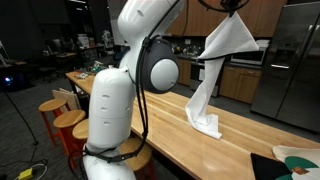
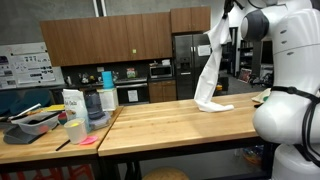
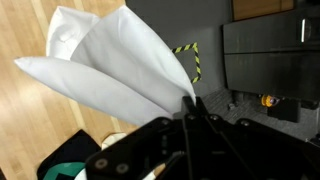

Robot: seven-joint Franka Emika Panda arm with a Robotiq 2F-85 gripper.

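Note:
A white cloth point(image 1: 214, 75) hangs from my raised gripper point(image 1: 236, 8), its lower end resting on the wooden table. The other exterior view shows the same cloth point(image 2: 211, 75) stretched down from the gripper at the top right to the tabletop. From the wrist, the cloth point(image 3: 115, 55) fans out away from the gripper. The fingers are shut, with a gathered edge of the cloth between them. The top of the gripper is partly cut off in the first exterior view.
The wooden table point(image 2: 180, 120) is clear in its middle. A white-and-green item point(image 1: 297, 157) and a black item point(image 1: 268, 167) lie at one end. At the other end are a white bag, a cup, a box point(image 2: 75, 104) and bins point(image 2: 35, 120). Stools point(image 1: 70, 118) stand alongside.

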